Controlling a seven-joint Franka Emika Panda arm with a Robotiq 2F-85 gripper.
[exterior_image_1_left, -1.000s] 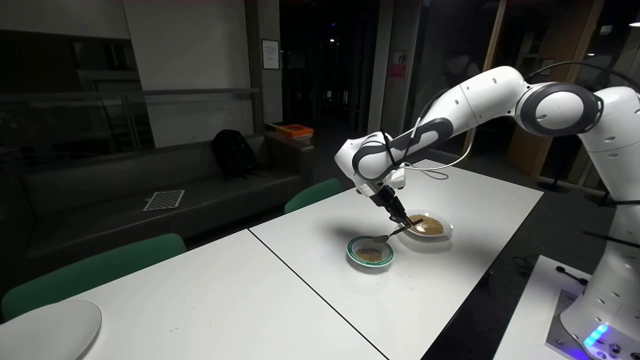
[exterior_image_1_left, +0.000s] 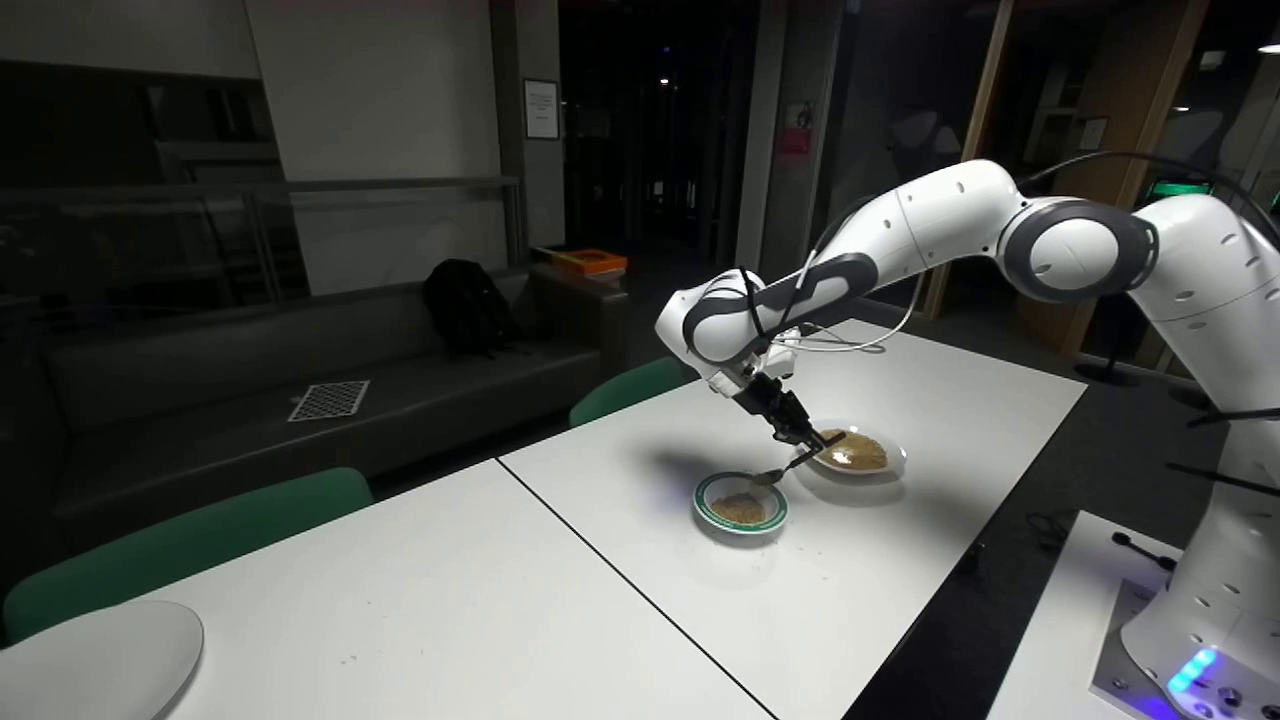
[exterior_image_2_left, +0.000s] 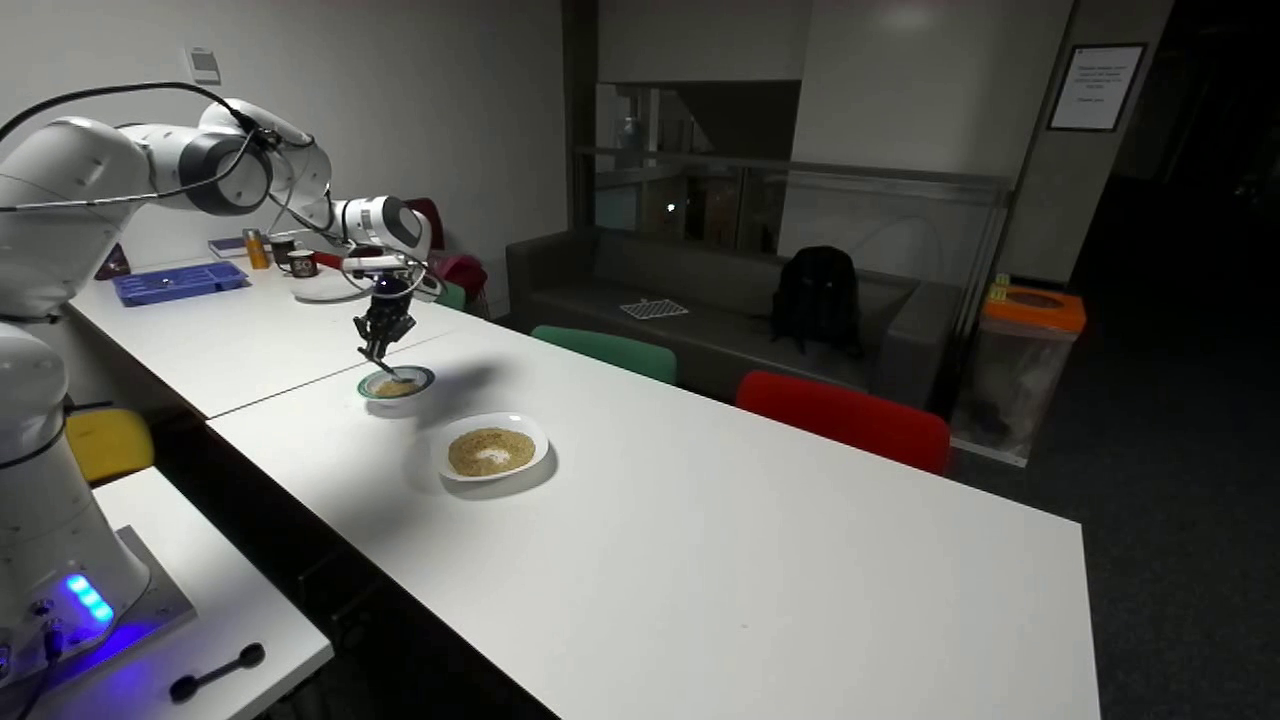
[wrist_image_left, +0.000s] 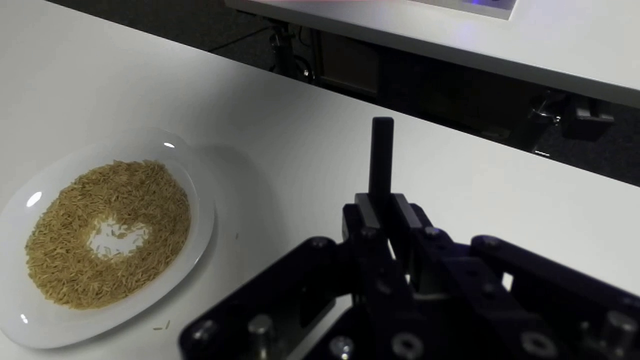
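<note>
My gripper is shut on the dark handle of a spoon (wrist_image_left: 382, 153), whose handle end sticks up past the fingers in the wrist view. In exterior view 1 the spoon's head (exterior_image_1_left: 768, 476) is at the rim of a green-rimmed bowl (exterior_image_1_left: 708, 514) on the side toward the plate; whether it touches the rim I cannot tell. Brown grain (exterior_image_1_left: 739, 509) lies in the bottom of that bowl. Beside it stands a white oval plate (exterior_image_2_left: 536, 434) spread with brown grains (wrist_image_left: 120, 276), with a bare patch in the middle. The spoon's contents are too small to make out.
A few stray grains (wrist_image_left: 162, 326) lie on the white table near the plate. A white plate (exterior_image_1_left: 108, 654) sits at the table's near end in exterior view 1. Blue tray (exterior_image_2_left: 180, 283) and mugs (exterior_image_2_left: 302, 263) stand at the back. Much of the table is clear.
The arm has lowered and shifted slightly left in exterior view 1. The spoon head looks turned, showing a narrower side, and sits slightly farther right near the bowl rim.
</note>
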